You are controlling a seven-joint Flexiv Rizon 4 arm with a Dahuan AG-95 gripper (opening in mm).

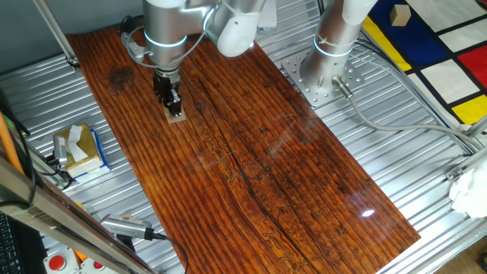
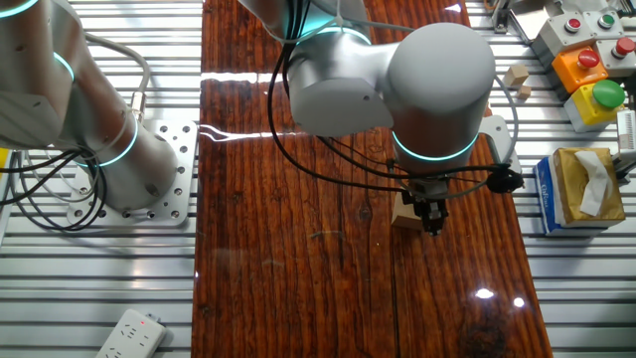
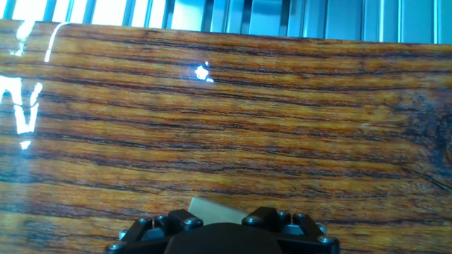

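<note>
A pale wooden block (image 1: 176,119) rests on the brown wooden board (image 1: 251,167), towards its far left part in exterior view 1. Directly over it, pointing down, is my gripper (image 1: 174,112), its fingertips at the block. Exterior view 2 shows the same block (image 2: 405,213) beside the dark fingers, partly covered by the arm. At the bottom of the wrist view, a light corner of the block (image 3: 212,209) shows between the two fingers of the gripper. Whether the fingers press on the block cannot be made out.
A tissue pack (image 2: 588,187) and a control box with buttons (image 2: 586,70) stand off the board's edge. Small wooden cubes (image 2: 516,76) lie near them. Another cube (image 1: 400,15) sits on the coloured cloth. Most of the board is bare.
</note>
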